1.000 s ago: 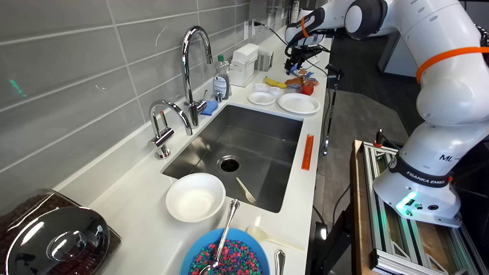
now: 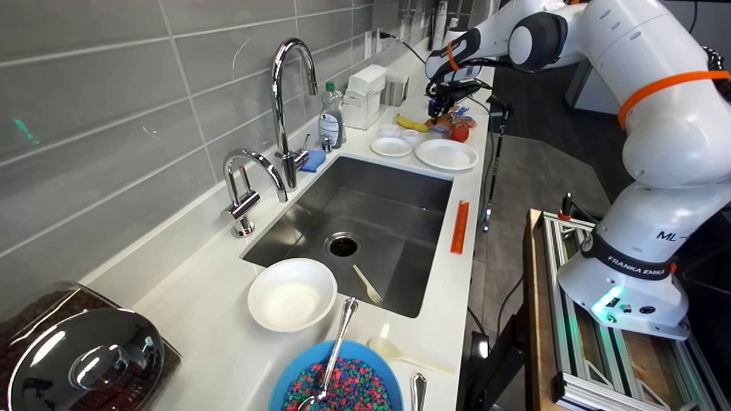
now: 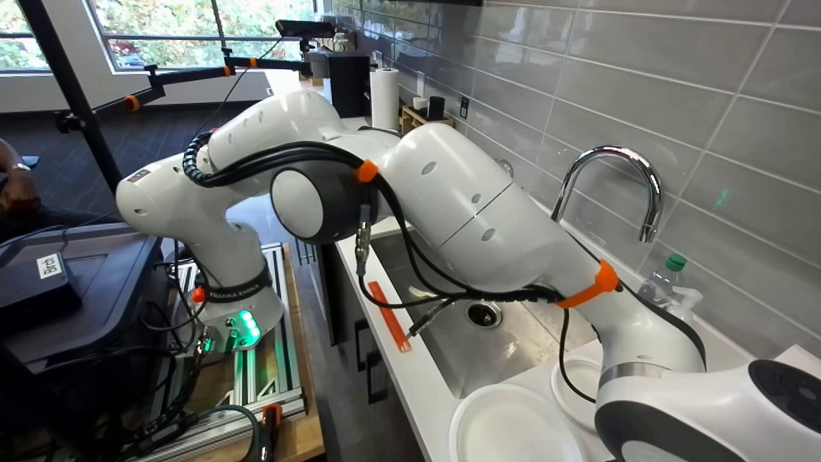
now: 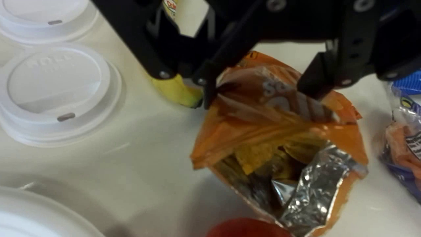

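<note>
In the wrist view an orange chip bag (image 4: 272, 102) lies on the white counter, its torn, foil-lined mouth gaping toward the bottom of the picture and chips (image 4: 254, 158) showing inside. My gripper is over the bag's upper part, fingers spread: one finger (image 4: 210, 94) at the bag's left edge, the other (image 4: 315, 81) overlapping its right side. Bag material spans the gap; whether both fingers touch it I cannot tell. In exterior view 1 the gripper (image 2: 438, 111) appears small and dark, low above the snacks at the counter's far end.
A yellow banana (image 4: 177, 91) lies left of the bag, with white cup lids (image 4: 59, 85) beyond. Something round and red (image 4: 248, 229) is by the bag's mouth; another snack packet (image 4: 406, 138) is to its right. White plates (image 2: 446, 154) stand between these and the sink (image 2: 397, 212).
The arm has lowered slightly at the counter's far end, bringing my gripper down closer to the snack bags. The sink area and nearer items look the same.
</note>
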